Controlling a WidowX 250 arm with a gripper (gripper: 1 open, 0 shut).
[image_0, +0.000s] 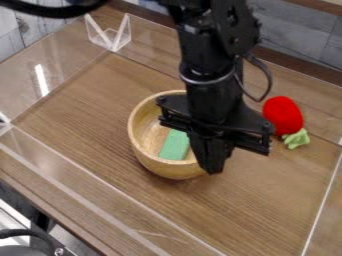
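Observation:
My black gripper (211, 158) reaches down from the top over the right side of a yellow bowl (143, 135), hiding part of it. Its fingertips look close together, with nothing seen between them. A light green block (174, 145) lies in the bowl, partly hidden behind the gripper.
A red object (282, 116) with a pale green piece (297, 136) lies right of the gripper at the back. A clear plastic piece (110, 30) is at the back left. The wooden table (87, 210) is mostly free at left and front. Dark cables are at the lower left corner.

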